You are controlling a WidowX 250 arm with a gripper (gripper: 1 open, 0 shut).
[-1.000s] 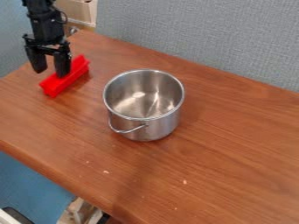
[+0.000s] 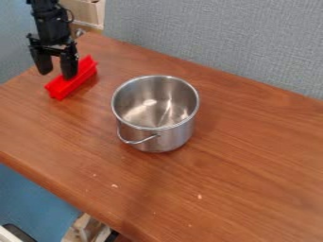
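My black gripper (image 2: 56, 64) is at the upper left of the wooden table, open, its fingers hanging just over and around the upper part of a red elongated object (image 2: 68, 83), which lies diagonally on the table. A steel pot (image 2: 155, 128) with a wire handle stands upright near the middle, to the right of the red object; its inside looks empty.
The wooden table (image 2: 240, 180) is clear to the right of and in front of the pot. A grey textured wall (image 2: 228, 38) runs behind it. Blue floor shows beyond the left edge, and a beige box sits at the top left.
My gripper has shifted very slightly, and the red object with it; the pot looks unmoved.
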